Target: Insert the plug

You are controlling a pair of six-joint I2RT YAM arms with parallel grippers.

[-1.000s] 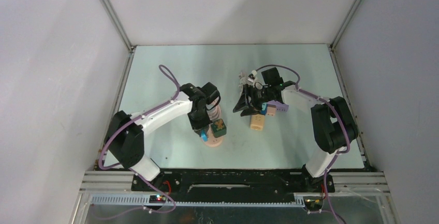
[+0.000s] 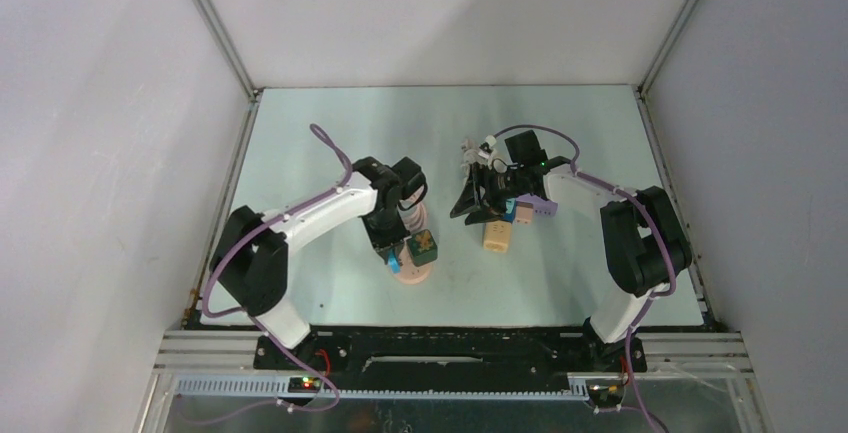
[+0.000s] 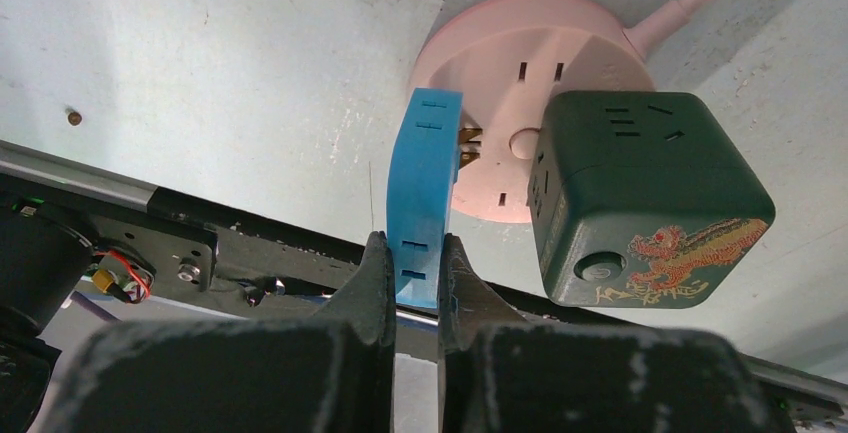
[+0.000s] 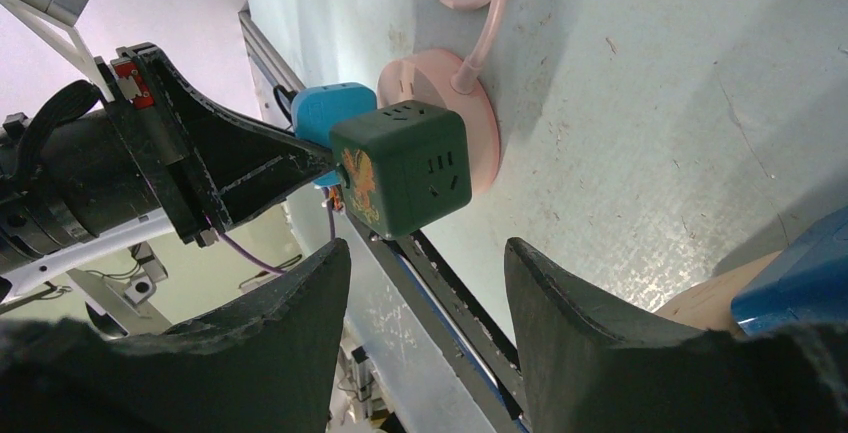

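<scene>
My left gripper is shut on a slim blue plug (image 3: 425, 173), whose metal prongs are over the face of the round pink socket (image 3: 490, 53), beside its left-side slots; whether they touch cannot be told. A green cube adapter (image 3: 650, 193) with a dragon print sits on the same socket, right of the blue plug in the left wrist view. My right gripper stands open to the right of the socket, nothing between its fingers, facing the green cube in the right wrist view.
A beige power strip (image 2: 497, 238), a blue block (image 4: 790, 273) and a purple strip (image 2: 543, 205) lie around the right gripper. The socket's pink cable (image 4: 490, 13) coils behind it. The table between socket and beige strip is clear, as is the far left.
The left arm's elbow and its purple hose have shifted very slightly. The blue plug and the right arm look unchanged.
</scene>
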